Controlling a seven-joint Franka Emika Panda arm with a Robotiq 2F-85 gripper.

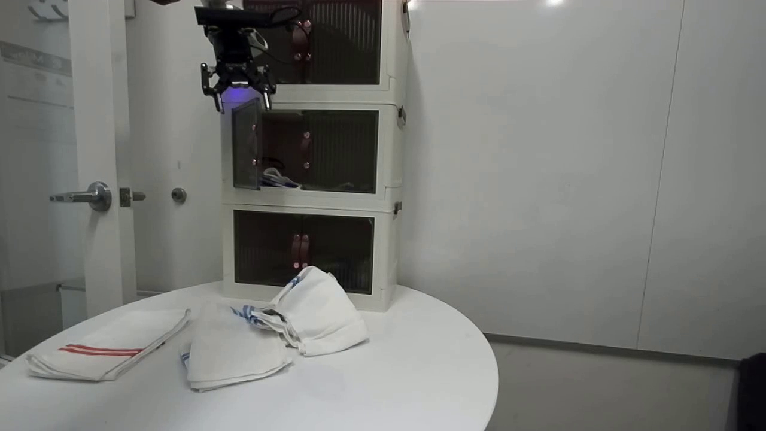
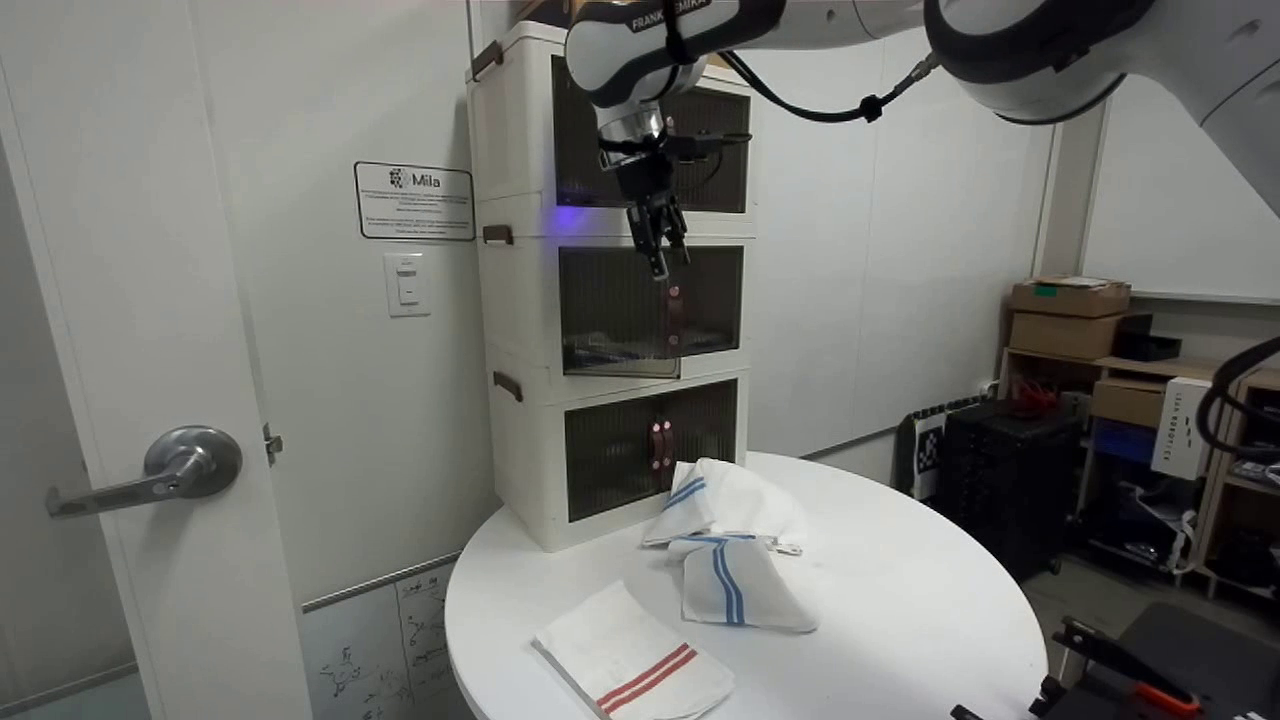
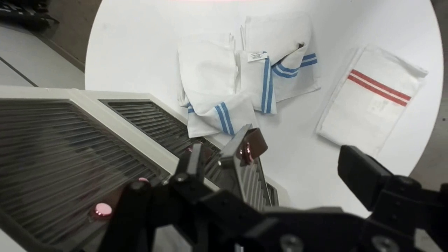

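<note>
My gripper hangs open at the upper left, by the top of the middle cabinet's left door. That door stands swung outward, its dark ribbed panel seen at an angle. In the wrist view the door's edge and brown handle show between the widely spread fingers, nearer the left one; nothing is gripped. The middle cabinet's right door is closed. Inside, a whitish-blue cloth shows through the opening. Whether a finger touches the door I cannot tell.
Two blue-striped towels lie crumpled together before the bottom cabinet. Apart from them lies a folded red-striped towel. The round white table is bare at its right side. Top and bottom cabinet doors are closed.
</note>
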